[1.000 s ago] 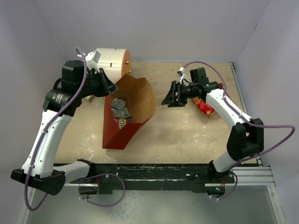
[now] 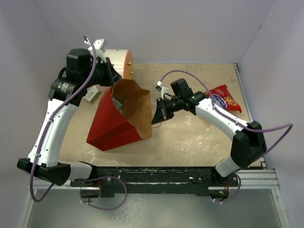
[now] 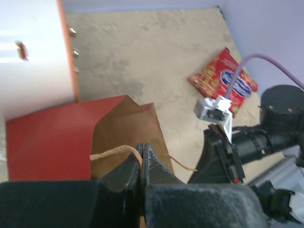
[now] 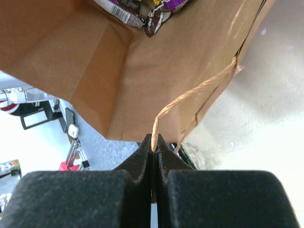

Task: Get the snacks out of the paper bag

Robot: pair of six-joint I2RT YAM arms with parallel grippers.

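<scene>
The red-and-brown paper bag is tilted open on the table, a grey package partly showing inside. In the right wrist view purple snack wrappers lie deep in it. My left gripper is at the bag's upper edge, shut on a twisted paper handle. My right gripper is beside the bag's right side, shut on the other twisted handle.
A red snack packet lies at the right behind the right arm. A white cylindrical object stands at the back left, a small pale box left of the bag. The table's front middle is clear.
My right gripper has shut on the handle and moved left and toward the front, pulling the bag with it. The left gripper has risen and shifted slightly.
</scene>
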